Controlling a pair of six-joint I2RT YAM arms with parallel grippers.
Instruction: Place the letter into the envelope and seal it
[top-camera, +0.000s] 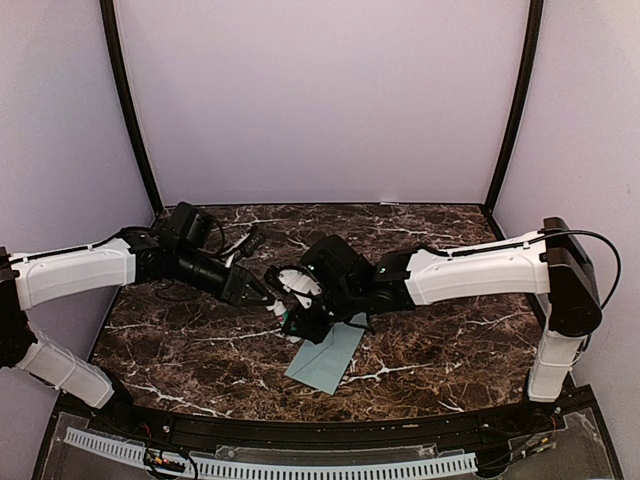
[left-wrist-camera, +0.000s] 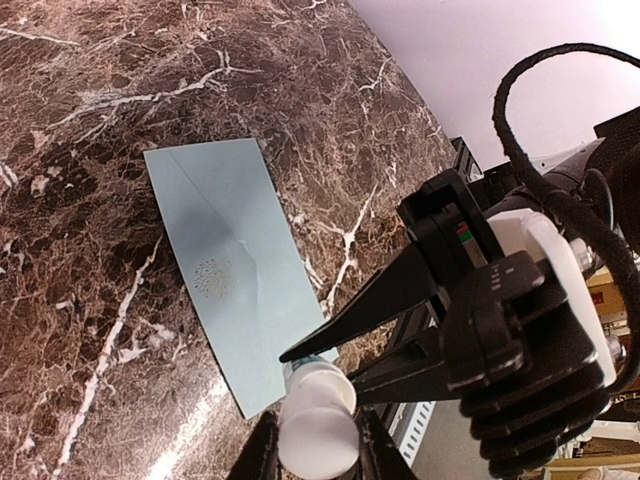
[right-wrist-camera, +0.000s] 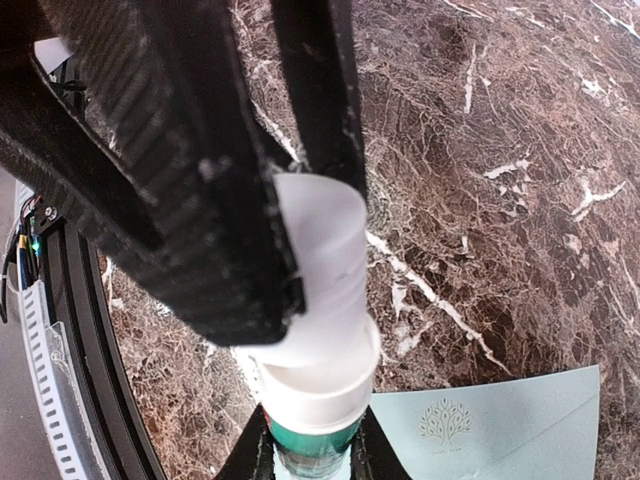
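The pale blue envelope (top-camera: 328, 364) lies on the table below my right gripper; a tree print shows on the envelope (right-wrist-camera: 480, 425) in the right wrist view, and a slanting edge crosses the envelope (left-wrist-camera: 225, 235) in the left wrist view. I see no separate letter. A glue stick (top-camera: 279, 308) is held between both grippers above the table. My left gripper (top-camera: 270, 300) is shut on its white end (left-wrist-camera: 318, 430). On the teal-banded part of the glue stick (right-wrist-camera: 312, 442), my right gripper is shut.
Dark marbled table (top-camera: 450, 350) is bare to the right of the envelope and behind the arms. A vented white strip (top-camera: 350, 469) runs along the front edge. Pale walls close off the back and sides.
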